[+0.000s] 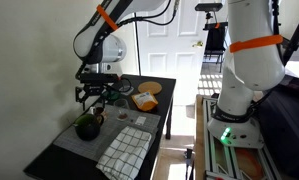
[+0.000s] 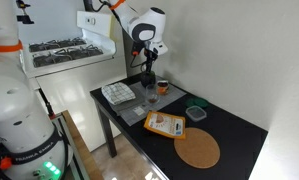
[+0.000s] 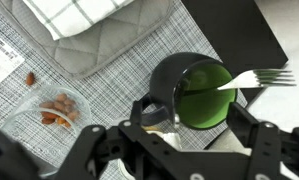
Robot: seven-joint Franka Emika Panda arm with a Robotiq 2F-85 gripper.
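A black mug (image 3: 177,75) with a green inside shows in the wrist view, and a fork (image 3: 267,77) leans out over its rim. My gripper is open, its fingers spread to either side of the mug in that view. From the first exterior view, the gripper (image 1: 92,97) is pointed down above the dark mug (image 1: 87,129) near the wall. The second exterior view has the gripper (image 2: 148,58) over the dark mug (image 2: 147,78) at the far end of the table. I cannot tell whether the fingers touch the mug.
Beside the mug is a clear cup of almonds (image 3: 59,108). A checkered towel (image 1: 124,152) lies at the near side. An orange cup (image 2: 162,87), an orange packet (image 2: 165,125), a green container (image 2: 196,102) and a round brown mat (image 2: 198,148) occupy the table.
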